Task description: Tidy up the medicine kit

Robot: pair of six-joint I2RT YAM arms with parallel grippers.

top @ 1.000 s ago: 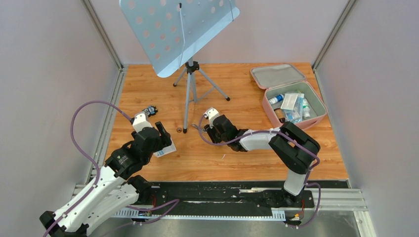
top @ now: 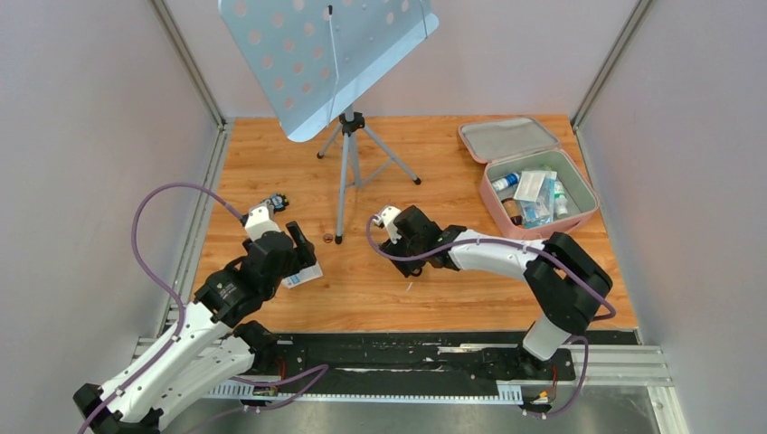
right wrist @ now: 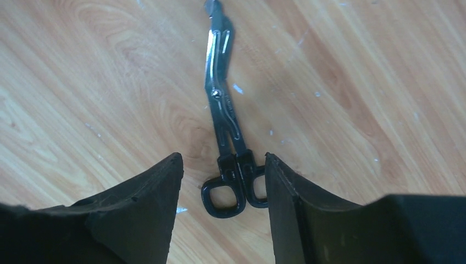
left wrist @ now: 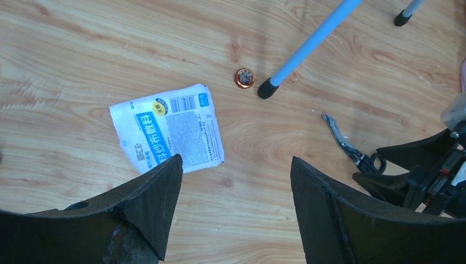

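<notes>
Scissors with black handles lie flat on the wooden table, blades pointing up the right wrist view. My right gripper is over their handle end, its fingers apart on either side of the handles; contact with the right loop cannot be told. From the left wrist view, the same scissors lie beside the right gripper's dark fingers. My left gripper is open and empty above the table. A white and blue printed packet rests ahead of its left finger. The pink kit case stands open, holding bottles and packets.
A tripod stand rises at the table's back middle, with a small round brown object near one foot. Another small dark item lies at the left, just behind my left gripper. Bare wood separates the packet from the scissors.
The scissors have shifted right and toward the front of the table. My right gripper went right and frontward. The left arm is about where it was.
</notes>
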